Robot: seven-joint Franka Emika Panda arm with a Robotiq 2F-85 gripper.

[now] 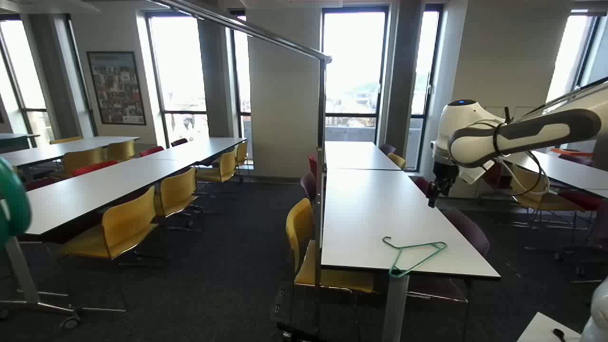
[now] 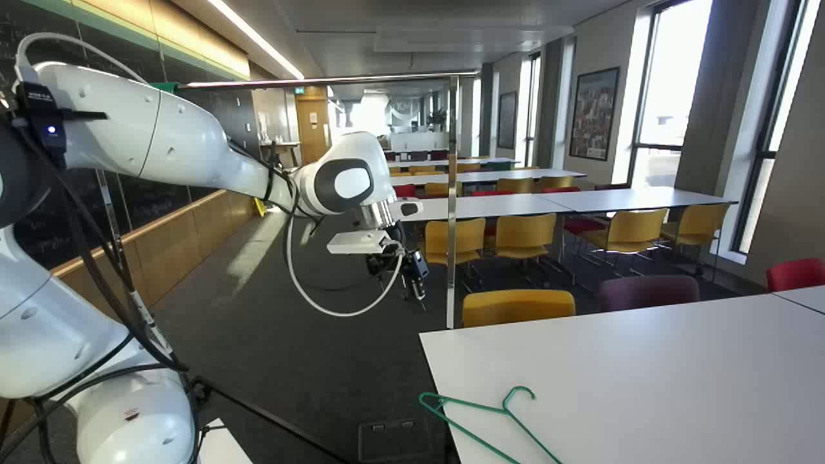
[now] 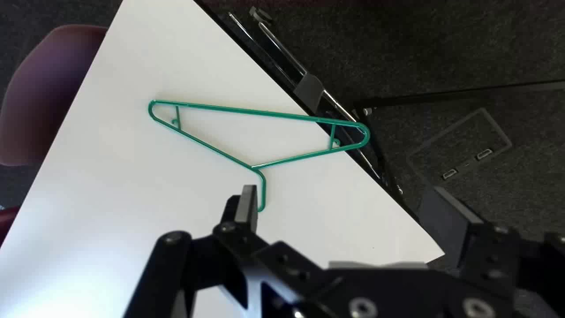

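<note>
A green clothes hanger (image 3: 225, 154) lies flat on the white table (image 3: 132, 201); one end juts past the table's edge. Part of its hook is hidden behind a finger in the wrist view. In exterior view 1 the hanger (image 1: 422, 245) is at the table's near end, and exterior view 2 cuts off part of the hanger (image 2: 472, 405) at the bottom. My gripper is open, its fingers wide apart with nothing between them. From exterior view 1, the gripper (image 1: 433, 196) hangs in the air, higher than the tabletop and clear of the hanger.
A metal rail on an upright post (image 1: 321, 171) stands by the table's left side in exterior view 1. Yellow chairs (image 1: 300, 228) and a purple chair (image 1: 466, 228) flank the table. Apart from the hanger, the visible tabletop is bare.
</note>
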